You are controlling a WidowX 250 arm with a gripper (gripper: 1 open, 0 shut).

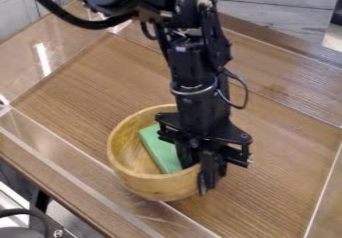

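Note:
A tan bowl (pixel 134 170) sits low in the centre-left of the camera view, with a green block (pixel 159 148) lying inside it. My black gripper (pixel 206 170) is down over the bowl's right side, its tips at the rim, shut with something between; the arm hides that part of the bowl, and whether it is rim or block between the fingers is hard to make out.
The wooden table (pixel 80 92) is clear to the left and right of the bowl. A marble-patterned wall (pixel 281 12) stands behind it. A dark cable runs below the table's front-left edge.

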